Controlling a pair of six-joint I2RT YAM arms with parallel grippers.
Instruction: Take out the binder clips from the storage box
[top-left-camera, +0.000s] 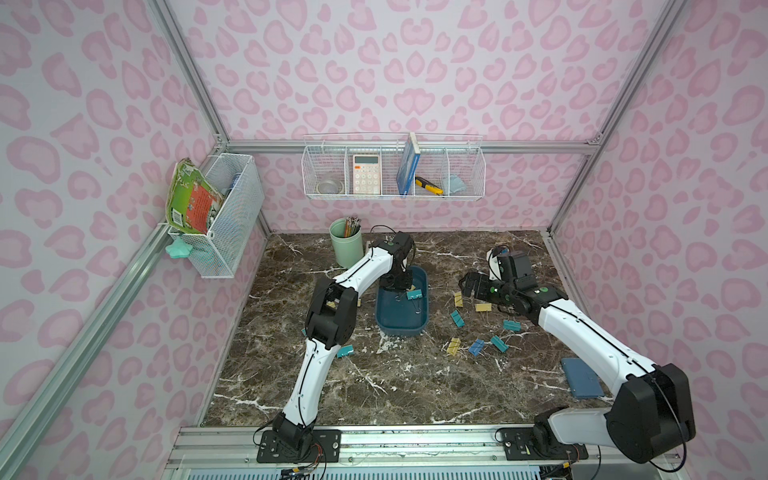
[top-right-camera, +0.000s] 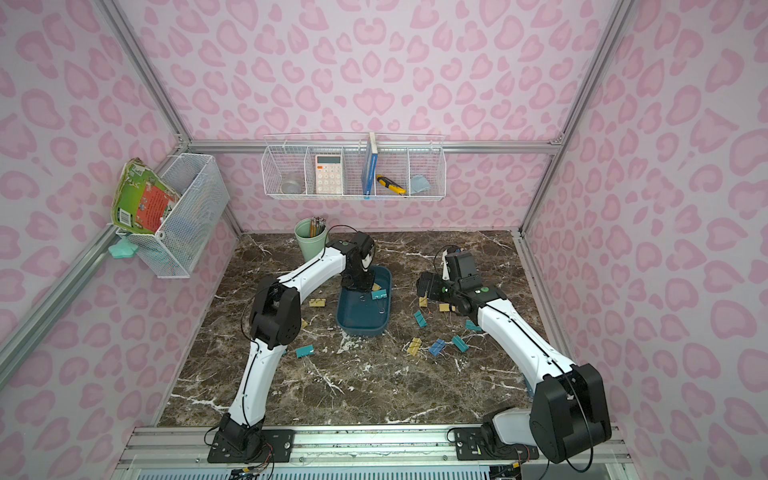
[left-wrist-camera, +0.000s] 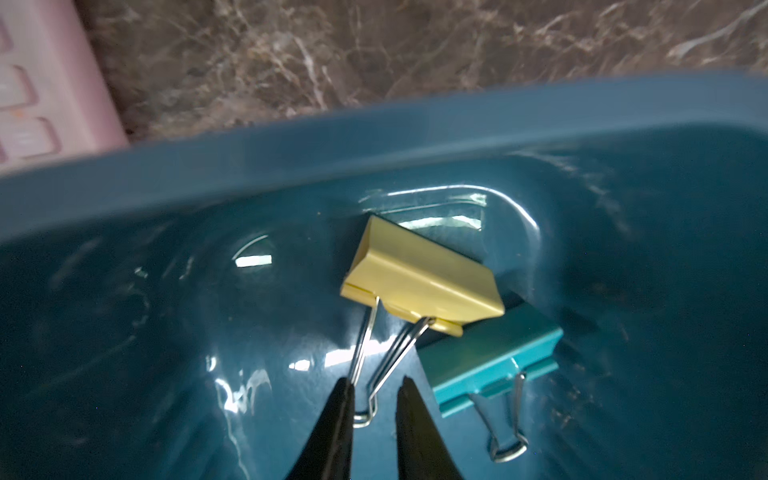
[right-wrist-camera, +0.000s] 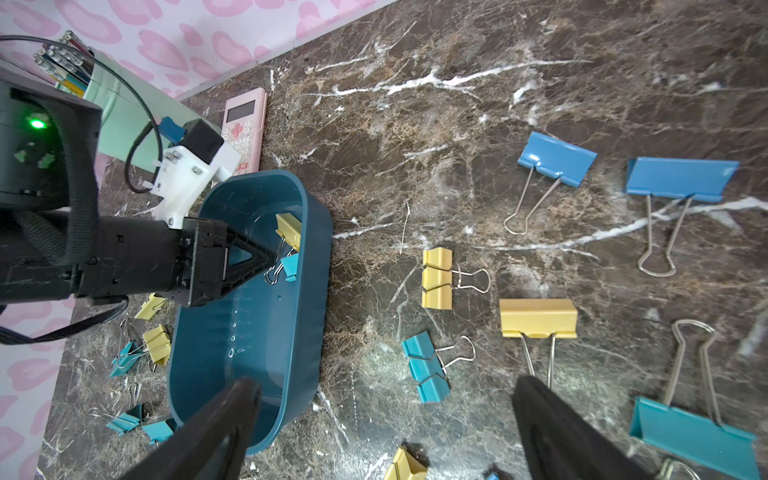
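Observation:
Inside the blue storage box (right-wrist-camera: 292, 352) lie a yellow binder clip (left-wrist-camera: 424, 272) and a teal binder clip (left-wrist-camera: 489, 353), side by side at its far end. My left gripper reaches down into the box with its fingers a little apart. Its tips appear near the yellow clip's wire handles, and nothing shows gripped. To the right of the box, above the table, my right gripper is wide open with nothing between its fingers.
Clips taking up the table right of the box include a yellow one (right-wrist-camera: 437, 278), a teal one (right-wrist-camera: 426, 366) and a blue one (right-wrist-camera: 557, 158). More lie left of it. A pink calculator (right-wrist-camera: 243, 124) and a green pen cup (top-left-camera: 347, 244) stand behind.

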